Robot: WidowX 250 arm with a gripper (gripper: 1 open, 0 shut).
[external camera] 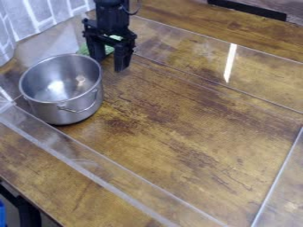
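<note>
The black robot gripper (109, 51) hangs at the top left of the camera view, low over a green object (92, 44) that is mostly hidden behind it. Its fingers are small and dark, so whether they are open or shut, or hold anything, I cannot tell. Just below and left of it, a large steel pot (62, 89) stands on the wooden surface.
The wooden table (196, 133) is clear across the middle and right. Clear panels or edges run along the lower left and right sides. A dark strip lies at the top right corner.
</note>
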